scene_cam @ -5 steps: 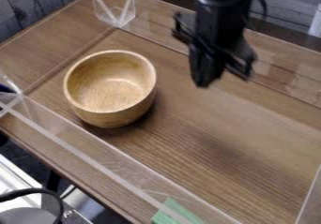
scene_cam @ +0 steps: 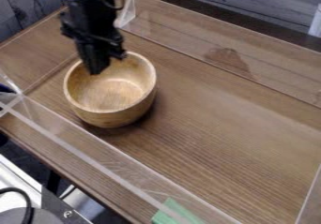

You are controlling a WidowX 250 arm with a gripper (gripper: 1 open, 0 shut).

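A wooden bowl (scene_cam: pixel 111 104) stands on the left part of the wooden table, empty as far as its visible inside shows. My dark gripper (scene_cam: pixel 98 61) hangs over the bowl's back-left rim, pointing down. It is blurred, and I see no object held in it; it looks shut.
Clear plastic edging runs along the table's front-left and back. A green piece (scene_cam: pixel 174 212) lies at the front edge. The right half of the table is bare. A white object with a black cable is at the bottom-left corner.
My gripper has moved leftward across the table, from right of the bowl to above its back-left rim. The bowl looks unmoved.
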